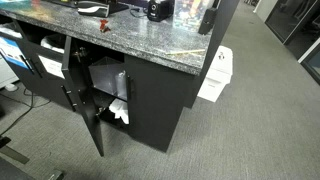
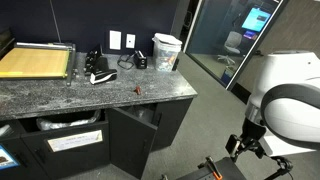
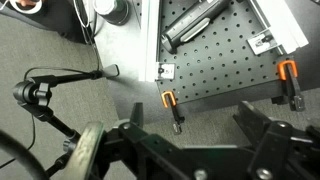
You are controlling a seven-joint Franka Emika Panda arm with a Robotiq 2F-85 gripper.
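In the wrist view my gripper is open, its two dark fingers wide apart at the bottom with nothing seen between them. Beneath it lie grey carpet and the edge of a perforated metal plate (image 3: 215, 65) carrying orange-handled clamps (image 3: 170, 100). A black cabinet's door (image 2: 130, 142) stands ajar in both exterior views. Inside the cabinet some white items (image 1: 119, 108) and a clear container (image 1: 121, 84) are visible, partly hidden by the door. The white arm (image 2: 285, 100) is at the right of exterior view 2, well away from the cabinet.
On the speckled countertop (image 2: 60, 95) sit a wooden-topped tray (image 2: 35, 62), black devices (image 2: 100, 70), a small reddish object (image 2: 138, 90) and a clear tub (image 2: 165, 52). A white bin (image 1: 216, 73) stands beside the counter. Open carpet lies in front of the cabinet.
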